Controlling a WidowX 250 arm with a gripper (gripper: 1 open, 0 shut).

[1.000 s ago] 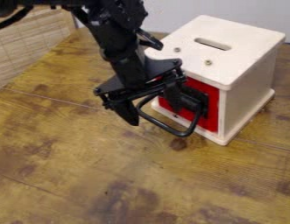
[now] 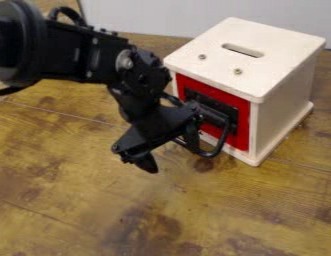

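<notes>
A white box (image 2: pixel 272 70) with a red front (image 2: pixel 236 136) stands at the right, with a slot and two knobs on top. On the red face is a dark panel with a black bar handle (image 2: pixel 216 145) sticking out low. My black gripper (image 2: pixel 160 150) is open, low in front of the box's left part, left of the handle. One finger reaches down-left over the floor, the other toward the handle; whether that one touches it I cannot tell.
The wooden floor (image 2: pixel 88 210) is clear across the front and left. The box takes up the back right.
The arm has swung lower and leftward, now coming in from the upper left, and the gripper sits lower in view than a second ago. The box looks unmoved.
</notes>
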